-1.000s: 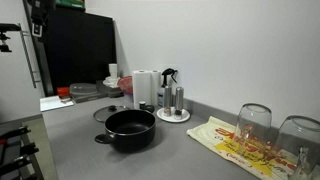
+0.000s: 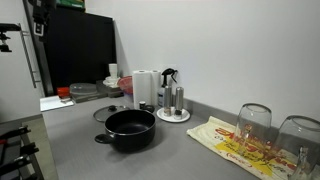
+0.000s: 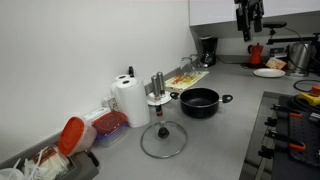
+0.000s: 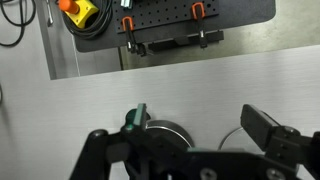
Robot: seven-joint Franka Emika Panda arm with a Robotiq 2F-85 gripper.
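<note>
A black two-handled pot stands uncovered on the grey table; in exterior view 2 the same pot shows a dark, apparently empty inside. Beside it, flat on the table, lies a glass lid with a dark knob. High above the table hangs my gripper, its two dark fingers wide apart in the wrist view and nothing seen between them. That view looks down on part of the pot, much of it covered by the gripper, and a piece of the lid's rim.
Paper towel rolls and a white plate with grinders and a spray bottle stand along the wall. Upturned glass jars rest on a patterned cloth. Bare table lies in front of the pot.
</note>
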